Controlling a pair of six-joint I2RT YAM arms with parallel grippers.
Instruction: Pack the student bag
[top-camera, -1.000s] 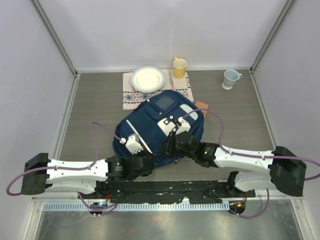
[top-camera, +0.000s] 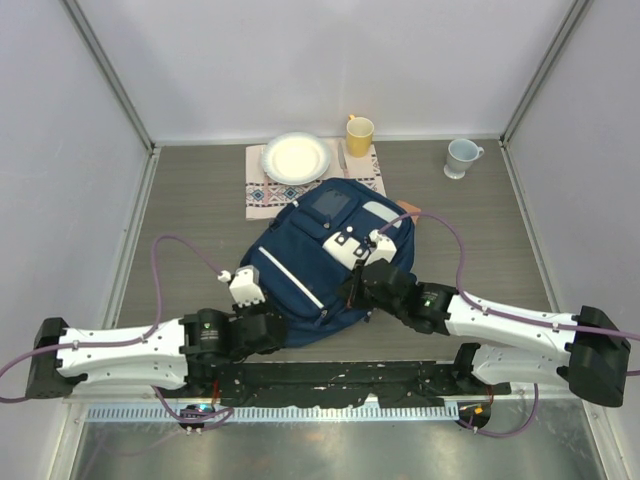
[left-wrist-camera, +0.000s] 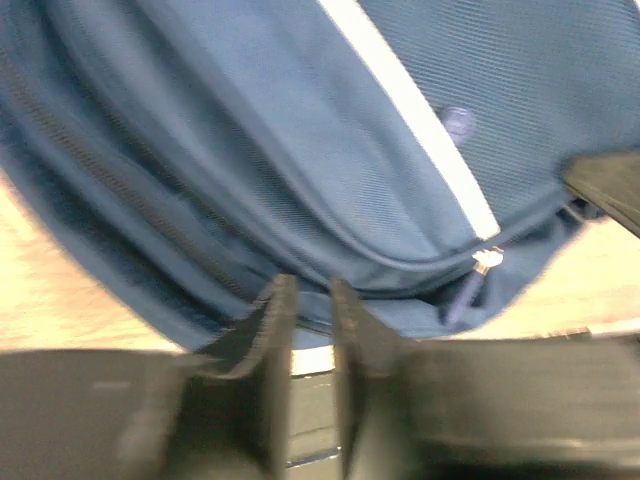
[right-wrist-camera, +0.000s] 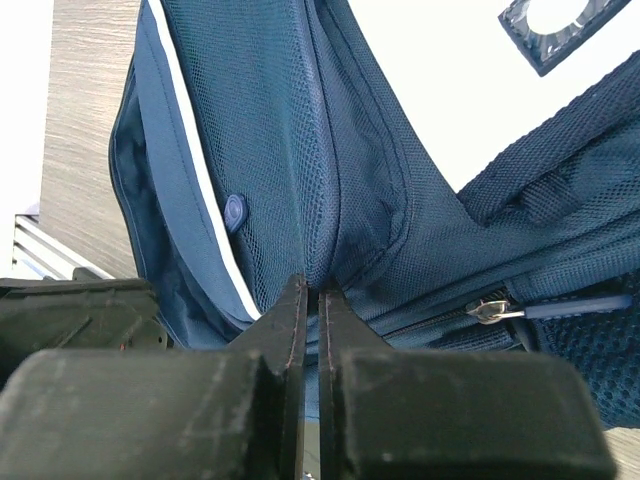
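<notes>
A dark blue student bag (top-camera: 295, 255) lies slanted on the table, with a white stripe and a white patch on its front. My right gripper is shut on a fold of the bag's fabric (right-wrist-camera: 315, 190); a zipper pull (right-wrist-camera: 565, 307) shows beside it. At the bag's near left edge stands my left gripper, its fingers a little apart with a gap between them. The bag (left-wrist-camera: 250, 160) fills most of the left wrist view, its zipper and stripe just ahead of those fingers. The bag's inside is hidden.
Behind the bag, a patterned cloth (top-camera: 262, 200) bears a white plate (top-camera: 296, 158) and a yellow mug (top-camera: 359, 136). A pale blue cup (top-camera: 461, 157) stands at the back right. A brown item (top-camera: 408, 209) lies partly under the bag. The table's left side is clear.
The right gripper has moved slightly right, and the bag has shifted right with it. My left gripper has drawn to the left along the bag's near edge.
</notes>
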